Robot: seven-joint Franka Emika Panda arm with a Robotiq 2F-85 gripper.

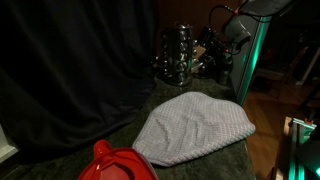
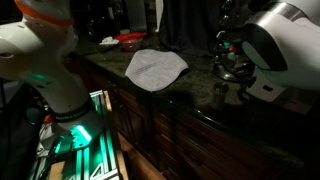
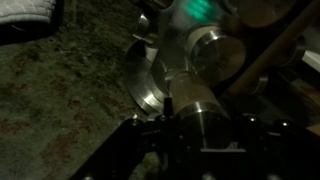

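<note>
In the wrist view, a small jar with a shiny metal cap (image 3: 205, 125) sits between the black fingers of my gripper, which is shut on it. Much of the jar below its cap is hidden. In exterior view 1, my gripper (image 1: 213, 50) is at the far end of the counter, just right of a dark rack (image 1: 177, 55) of shiny-capped jars. Several metal caps (image 3: 215, 52) of that rack fill the wrist view's upper right. A light grey cloth (image 1: 195, 127) lies spread on the counter.
A red lidded pot (image 1: 118, 164) stands at the counter's near left end. Black curtain (image 1: 70, 70) hangs behind. In exterior view 2, a small dark cylinder (image 2: 220, 95) shows by the counter's edge. Bare counter (image 3: 60, 110) lies between the cloth and the rack.
</note>
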